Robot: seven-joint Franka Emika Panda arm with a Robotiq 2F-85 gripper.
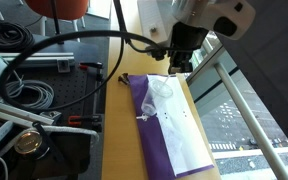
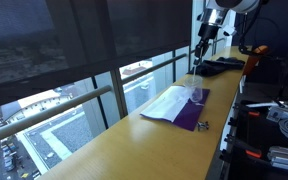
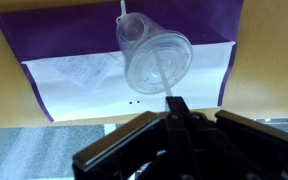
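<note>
A clear plastic cup (image 3: 152,55) with a round lid is over the purple-and-white sheet (image 3: 214,75), tilted in the wrist view. From its lid a thin pale straw (image 3: 164,78) runs up to the tips of my gripper, which is shut on it. In the first exterior view the cup (image 1: 162,87) is just below and left of the gripper (image 1: 180,70). The second exterior view has the gripper (image 2: 196,64) above the cup (image 2: 195,95). Whether the cup touches the sheet I cannot tell.
Small metal objects (image 2: 203,126) lie on the wooden table (image 2: 134,150) beside the sheet. A dark cloth (image 2: 216,67) is near the table's far end. A window rail (image 2: 79,102) runs along one side. The near part of the table is clear.
</note>
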